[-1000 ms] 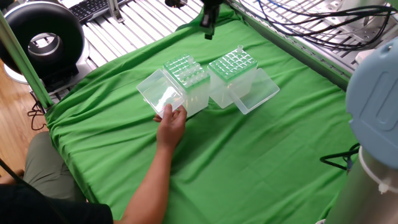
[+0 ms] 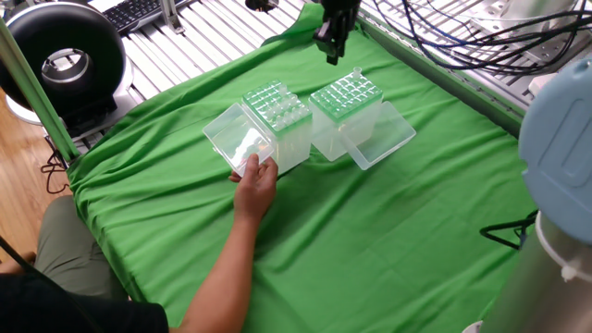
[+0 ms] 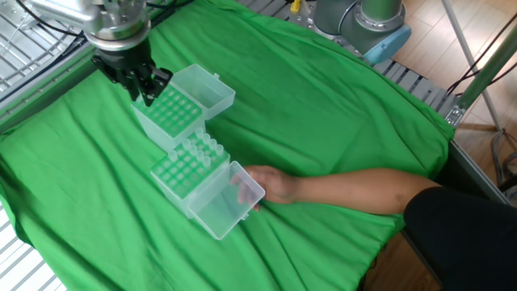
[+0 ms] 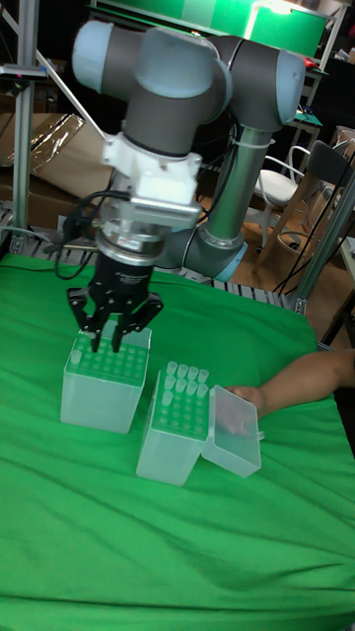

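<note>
Two frosted tip boxes with green grid tops stand side by side on the green cloth. The box beside the person (image 4: 168, 455) holds several clear tips (image 4: 187, 373) in part of its grid. A single tip (image 4: 76, 358) stands at a corner of the other box (image 4: 97, 405), whose remaining visible grid looks mostly empty. Above that second box hangs my gripper (image 4: 106, 344), pointing down. Its fingertips are a little apart, and I see nothing between them. Whether the fingertips touch the grid is not clear.
A person's hand (image 2: 254, 185) holds the hinged clear lid (image 2: 239, 139) of the nearer box. The other box's lid (image 2: 384, 139) also hangs open. Bare cloth (image 2: 370, 250) lies in front. Cables (image 2: 481, 55) run along the table's edge.
In exterior view 1, my gripper has moved right and slightly down, closer to the box with the single tip. The boxes, lids and hand look unchanged.
</note>
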